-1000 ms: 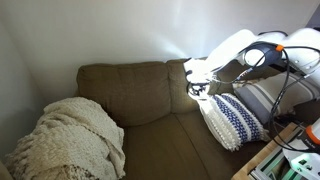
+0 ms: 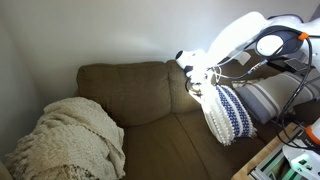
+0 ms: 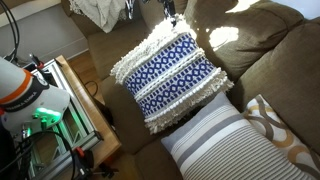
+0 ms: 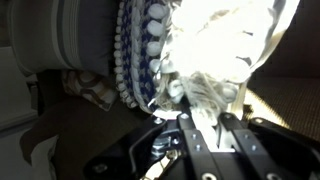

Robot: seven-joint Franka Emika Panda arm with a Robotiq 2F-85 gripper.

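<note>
A blue-and-white patterned pillow [image 3: 180,75] with pale fringes leans on the brown couch. In exterior view 1 the same pillow [image 2: 230,113] is tilted, its upper left end below my gripper [image 2: 195,88]. The wrist view has my gripper shut on the pillow's white fringe [image 4: 200,92], part of which is washed out by bright light. Only the lower end of the arm shows at the top of exterior view 2, close to the pillow's fringed edge.
A cream knitted blanket [image 2: 70,140] covers the couch's left end. A striped pillow [image 3: 230,145] and a tan-patterned pillow [image 3: 285,130] lie beside the fringed one. The couch's middle seat [image 2: 160,140] is bare. A wooden table edge [image 3: 95,110] stands near the robot base.
The arm has lifted a little. The patterned pillow has shifted slightly up and to the left in exterior view 1, with its edge still at the gripper.
</note>
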